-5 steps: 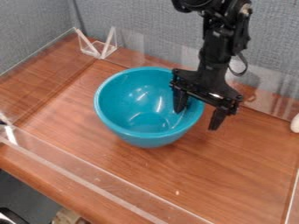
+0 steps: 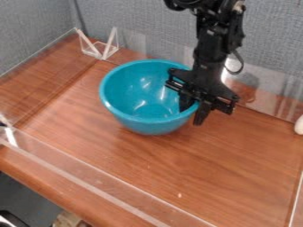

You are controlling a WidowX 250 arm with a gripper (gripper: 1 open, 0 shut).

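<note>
A teal plastic bowl (image 2: 136, 97) sits on the wooden tabletop (image 2: 178, 177) left of centre, tilted slightly. My black gripper (image 2: 192, 105) comes down from the top right and meets the bowl's right rim. One finger reaches over or at the rim and the other is outside it. Whether the fingers are closed on the rim is hard to see.
A clear plastic bracket (image 2: 97, 46) stands at the back left. A white object (image 2: 297, 125) shows at the right edge. Transparent side panels border the table. The front and right of the tabletop are clear.
The bowl has moved up the view, toward the back, and a little to the left over the last second. My gripper has stayed at its right rim, shifting slightly.
</note>
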